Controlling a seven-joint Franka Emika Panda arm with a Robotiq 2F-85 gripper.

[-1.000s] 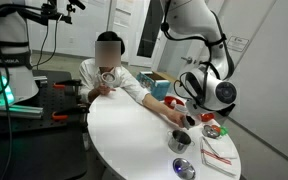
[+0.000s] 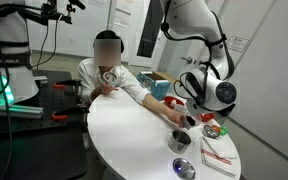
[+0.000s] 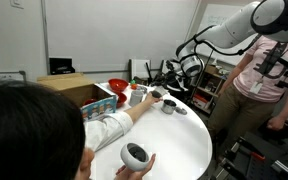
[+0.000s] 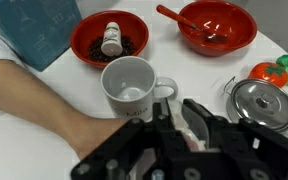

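In the wrist view my gripper points down over the white table, its dark fingers shut on a pale object (image 4: pixel 191 134) that is mostly hidden. A person's forearm (image 4: pixel 64 115) reaches in from the left, its hand covered by the gripper. Right behind the fingers stands a white mug (image 4: pixel 129 87) with its handle turned right. From the side, the person's hand (image 2: pixel 172 114) is close under the gripper, beside a small dark item (image 2: pixel 190 121); who holds that item cannot be told. The person's other hand holds a white cup with a dark inside (image 3: pixel 135 156).
A red bowl (image 4: pixel 82 48) holds dark bits and a white bottle (image 4: pixel 112 40). Another red bowl (image 4: pixel 244 35) has a red spoon. A lidded steel pot (image 4: pixel 261 103), a tomato (image 4: pixel 269 73) and a blue box (image 4: pixel 34 30) stand around. An open steel pot (image 2: pixel 179 143) is nearer the front; the table's near left is clear.
The arm and the seated person show no clear movement.
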